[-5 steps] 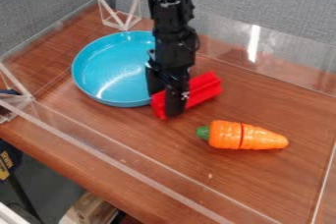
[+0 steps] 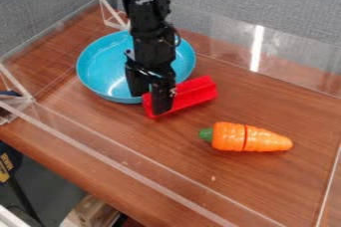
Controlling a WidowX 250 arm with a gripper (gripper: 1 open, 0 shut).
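Note:
The black gripper [image 2: 151,90] reaches down from the top of the view, over the right side of a blue plate [image 2: 102,72] and the left end of a red block [image 2: 189,98]. The red block lies on the wooden table beside the plate. Whether the fingers are open or shut on the block is hard to tell. An orange toy carrot [image 2: 250,138] with a green top lies to the right, in front of the red block.
Clear acrylic walls border the wooden table [image 2: 160,171], with white brackets at the left. The front and right of the tabletop are mostly bare.
The gripper has moved left and slightly up, toward the plate. The red block's left end appears shifted slightly left; the plate has shifted slightly back, and the carrot is unchanged.

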